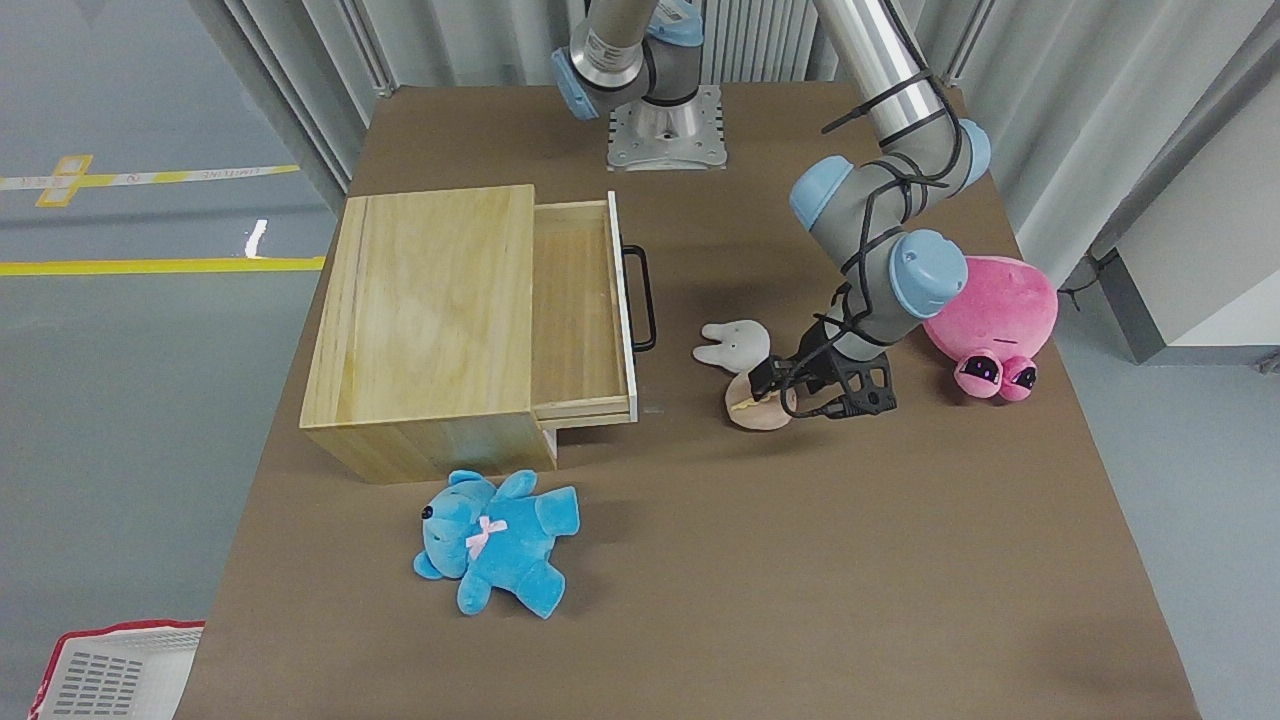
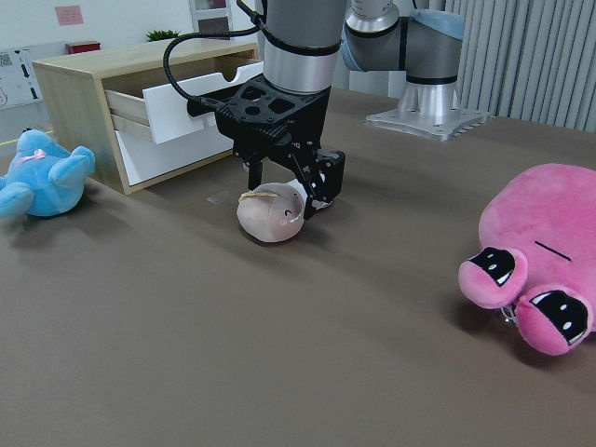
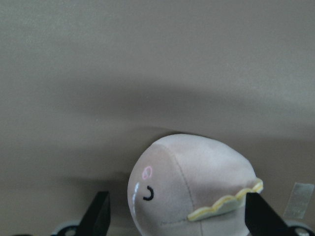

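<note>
A round beige plush (image 1: pixel 749 410) (image 2: pixel 264 216) (image 3: pixel 167 182) with a yellow frill lies on the table beside a white bunny plush (image 1: pixel 727 348). My gripper (image 1: pixel 822 396) (image 2: pixel 285 191) is low over the beige plush, its fingers open to either side of it. In the wrist view the plush sits between the two dark fingertips, with no grip visible.
A wooden cabinet (image 1: pixel 420 300) has its drawer (image 1: pixel 570 312) pulled out to the right. A blue bear (image 1: pixel 516 552) lies at the front, a pink plush (image 1: pixel 986 300) at the right. My arm (image 1: pixel 666 126) stands at the back. The front right table is clear.
</note>
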